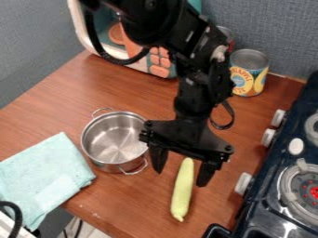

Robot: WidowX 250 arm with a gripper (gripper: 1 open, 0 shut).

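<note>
My black gripper (181,163) hangs over the wooden counter with its fingers spread open, just above the upper end of a pale yellow-green corn cob (181,195), which lies lengthwise on the wood. The upper end of the corn cob shows between the fingers. A steel pot (104,138) with handles sits to the left of the gripper.
A folded light cloth (43,177) lies at the front left. A stove (285,177) with knobs lines the right side. Cans (248,74) and a teal-and-white item (159,60) stand at the back, partly behind my arm. The left back counter is clear.
</note>
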